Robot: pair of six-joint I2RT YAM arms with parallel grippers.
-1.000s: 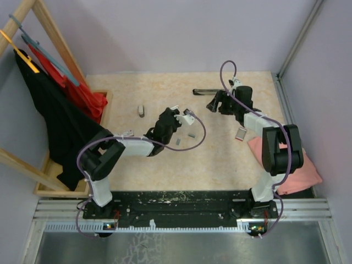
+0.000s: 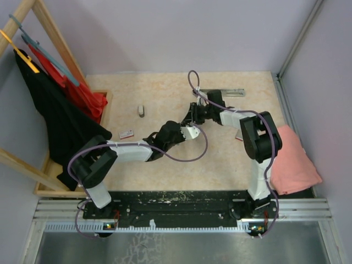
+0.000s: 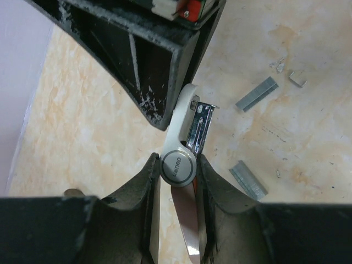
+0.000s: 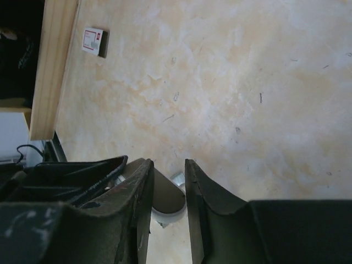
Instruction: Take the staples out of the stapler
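The stapler, with a white round hinge and an exposed metal staple track, is gripped lengthwise by my left gripper, shut on it. Reaching in from above in the left wrist view, the right gripper has its dark finger against the stapler's white far end. In the right wrist view the stapler's rounded grey end shows between my right fingers, which are shut on it. Two grey staple strips and a loose staple lie on the table.
Left of the arms, a small red-and-white box and a pale upright item rest on the table. A long metallic object lies at the back. Clothes on a wooden rack border the left; a pink cushion lies right.
My right gripper has swung left from the back right to meet the stapler. The left gripper has shifted slightly right and towards the front, covering strips that showed before.
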